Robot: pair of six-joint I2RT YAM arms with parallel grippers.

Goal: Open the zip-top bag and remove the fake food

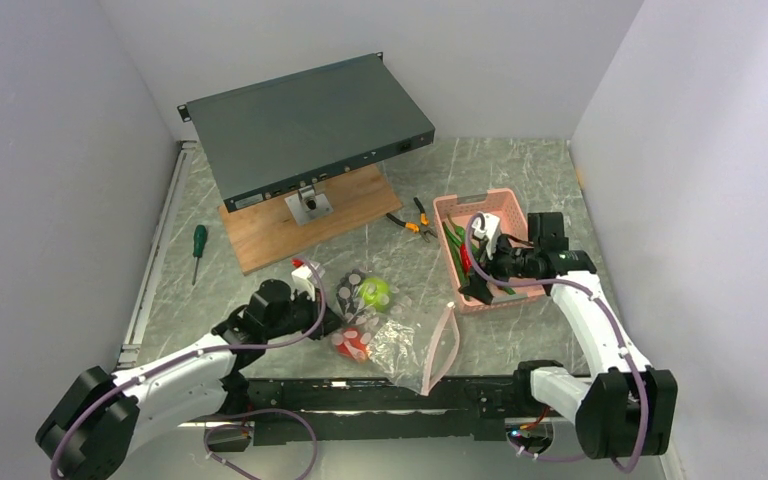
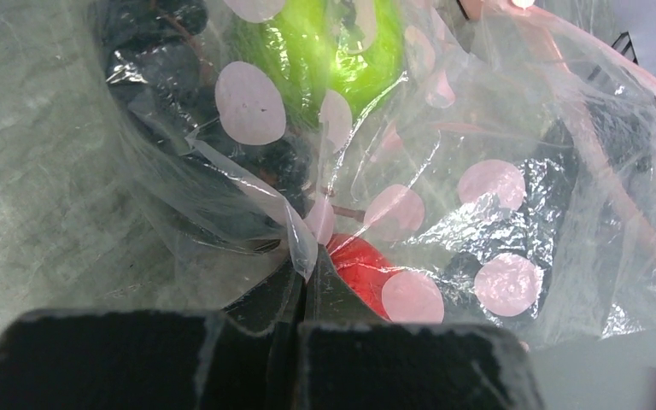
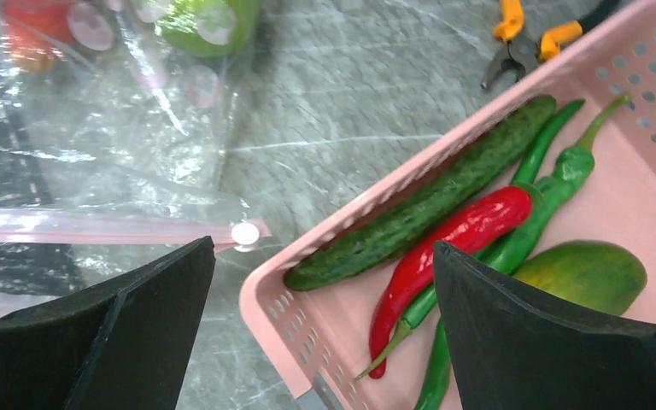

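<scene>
A clear zip top bag (image 1: 410, 345) with pink dots lies at the front centre, holding green (image 1: 374, 292) and red (image 1: 352, 342) fake food and something dark. My left gripper is shut on the bag's left side, with plastic pinched at its fingertips. The bag's pink zip (image 3: 137, 226) runs along its right end, near the basket. My right gripper hangs open above the near left corner of the pink basket (image 3: 265, 307), nothing held, with the zip end just beyond its fingers.
The basket holds a cucumber (image 3: 418, 209), peppers and a yellow-green fruit (image 3: 581, 278). Pliers (image 1: 410, 224) lie behind the bag, a screwdriver (image 1: 199, 242) at the left. A dark panel on a wooden board (image 1: 250, 240) fills the back left.
</scene>
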